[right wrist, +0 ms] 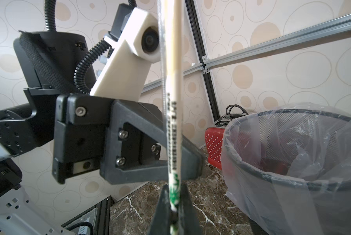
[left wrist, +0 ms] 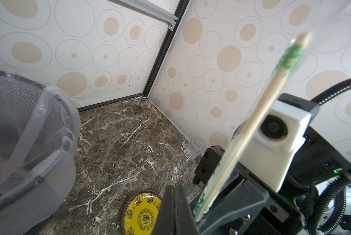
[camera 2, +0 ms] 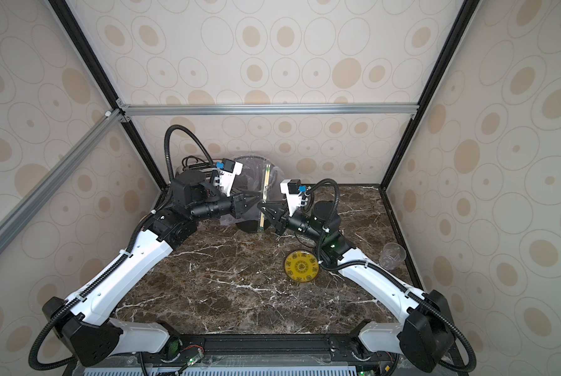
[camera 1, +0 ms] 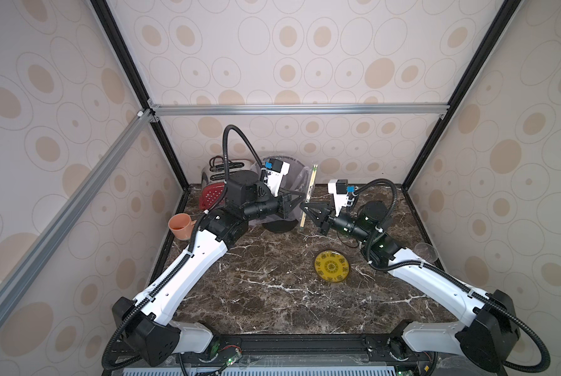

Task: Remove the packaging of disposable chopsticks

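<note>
A slim packet of wooden chopsticks [camera 1: 311,181] with green marks and dark print stands nearly upright, its top leaning slightly right in the top left view. My right gripper is shut on it in the lower part. At the packet's upper end in the left wrist view, blurred clear film [left wrist: 332,19] extends past the wood of the chopsticks [left wrist: 254,117]. My left gripper is shut, with nothing showing between its fingers. Its tips are close beside the packet, behind it as seen in the right wrist view; I cannot tell whether they touch.
A mesh bin [right wrist: 293,180] lined with a clear bag stands behind the grippers. Nearby are a red perforated basket [right wrist: 214,145] and an orange cup [camera 1: 180,226]. A yellow plate [camera 1: 332,266] and a clear cup [camera 2: 392,255] lie to the right. The front middle table is bare.
</note>
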